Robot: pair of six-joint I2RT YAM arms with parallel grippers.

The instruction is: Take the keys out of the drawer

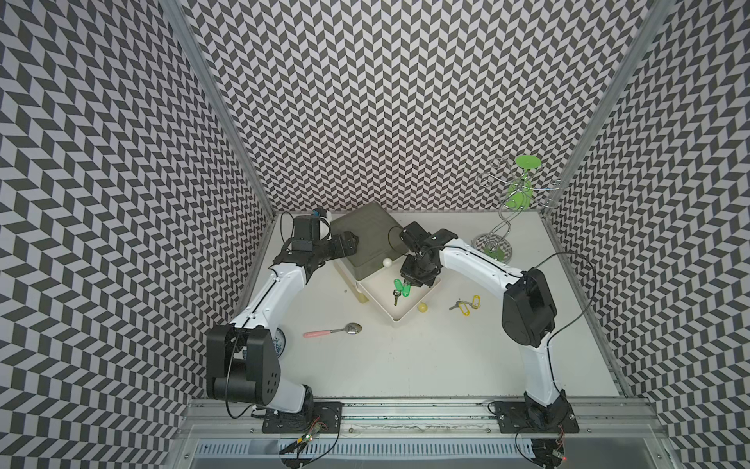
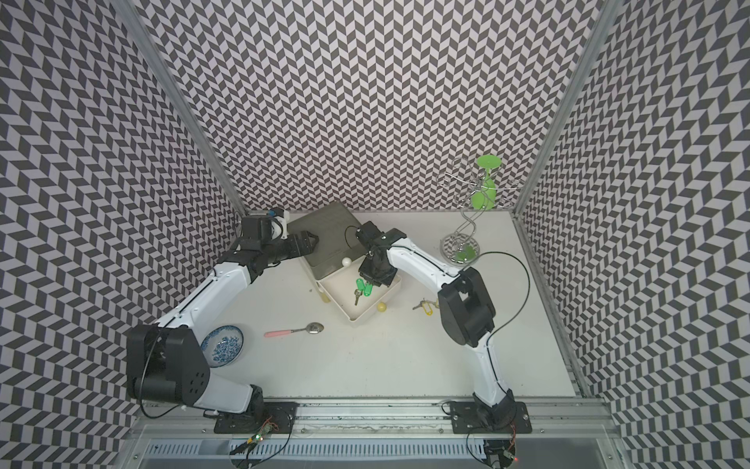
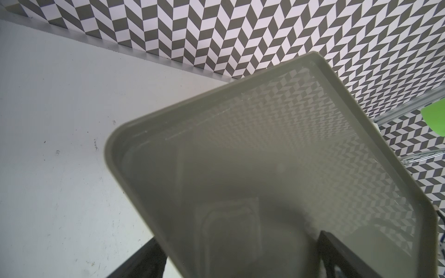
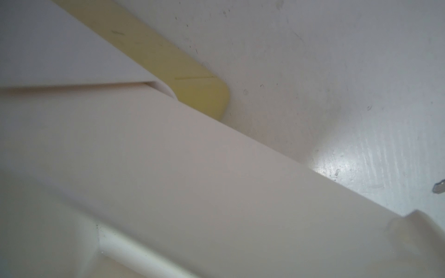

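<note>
A pale drawer [image 1: 396,317] is pulled out from a box with a grey top [image 1: 367,234]. Inside lie keys with two green tags [image 1: 398,284], now side by side, and a dark key [image 1: 396,297] pointing toward the drawer's front corner. My right gripper [image 1: 409,281] reaches down into the drawer right beside the tags; its fingers and any hold are hidden in the top views. The right wrist view shows mostly the drawer wall [image 4: 208,153], no fingers or keys. My left gripper is open at the box's left side, its dark fingers [image 3: 343,259] wide apart.
A white knob [image 1: 386,262] sits on the box's front, above the open drawer. Yellow-tagged keys [image 1: 464,308] lie to the right of the yellow knob on the drawer's front. A pink-handled spoon [image 1: 318,333] is at front left. The front middle table is clear.
</note>
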